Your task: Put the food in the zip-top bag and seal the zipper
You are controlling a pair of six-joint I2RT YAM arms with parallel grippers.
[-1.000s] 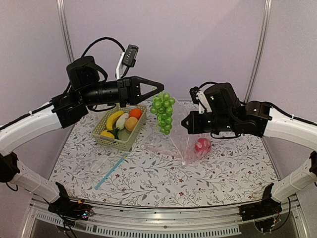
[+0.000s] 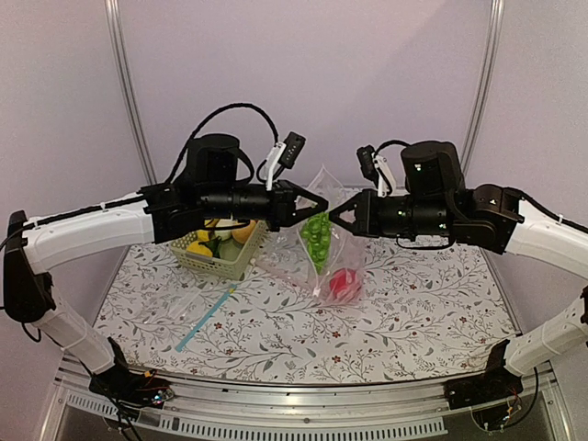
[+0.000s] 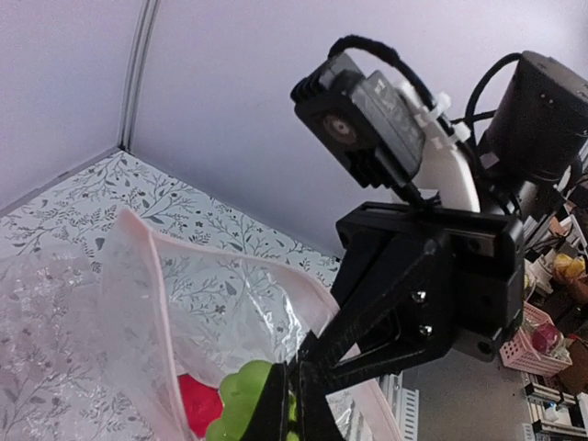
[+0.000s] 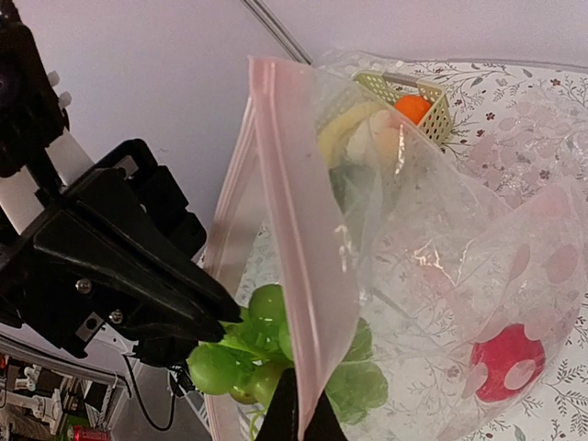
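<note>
A bunch of green grapes point(image 2: 316, 239) hangs in the mouth of the clear zip top bag point(image 2: 354, 253). My left gripper point(image 2: 322, 204) is shut on the top of the bunch, low between the bag's two pink-edged sides. In the right wrist view, some grapes point(image 4: 356, 393) show through the plastic, while others sit in the opening beside the left fingers point(image 4: 175, 299). My right gripper point(image 2: 336, 217) is shut on the bag's pink rim point(image 4: 299, 266), holding it up. A red item point(image 4: 508, 363) rests at the bottom of the bag.
At the left back stands a pale basket point(image 2: 220, 267) of toy food, partly hidden by the left arm. A blue strip point(image 2: 204, 319) lies on the table. The two grippers nearly touch, and the front of the table is clear.
My left gripper has moved right and down with the grapes, from outside the bag to within its mouth. The bag and its red item have shifted left; the right gripper keeps hold of the rim.
</note>
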